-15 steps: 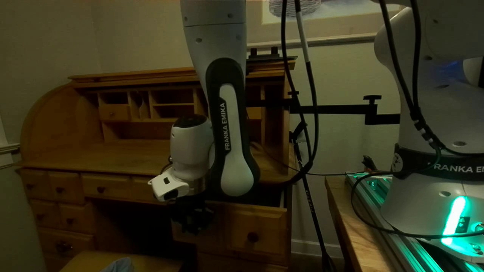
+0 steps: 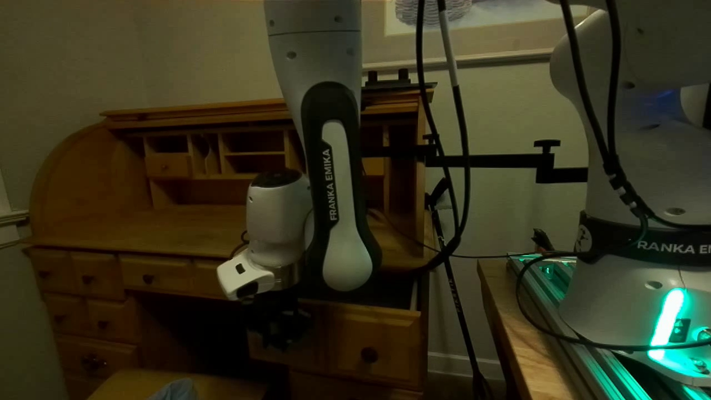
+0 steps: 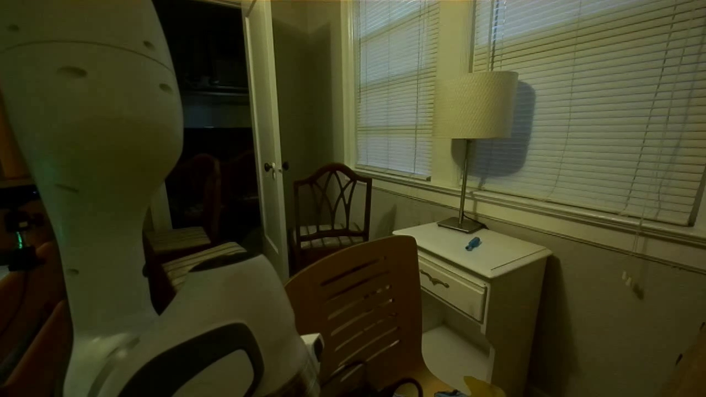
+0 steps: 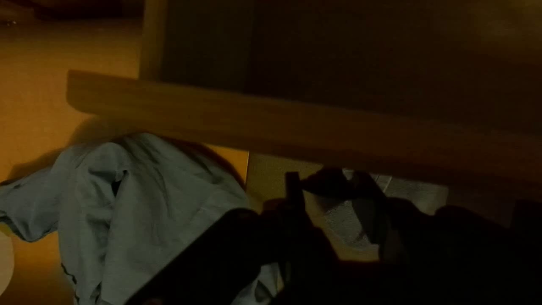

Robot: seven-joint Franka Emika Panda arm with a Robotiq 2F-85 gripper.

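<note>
The wooden desk's right-hand drawer [image 2: 396, 336] stands pulled out, its top open and its dark inside showing. One dark round knob [image 2: 369, 354] is visible on the right part of its front. My black gripper [image 2: 283, 333] is at the left part of that front, shut, apparently on another knob hidden by the fingers. In the wrist view the drawer's front board [image 4: 305, 122] runs across just beyond the gripper. That view is too dark to make out what lies between the fingers.
A wooden chair seat [image 2: 123, 385] with a grey-blue cloth [image 4: 152, 203] on it is close to the drawer's front. My base's wooden table [image 2: 500, 300] stands at right. A white side table [image 3: 516, 255] with a lamp is across the room.
The drawer front has come slightly farther out of the desk. My gripper has moved outward together with it.
</note>
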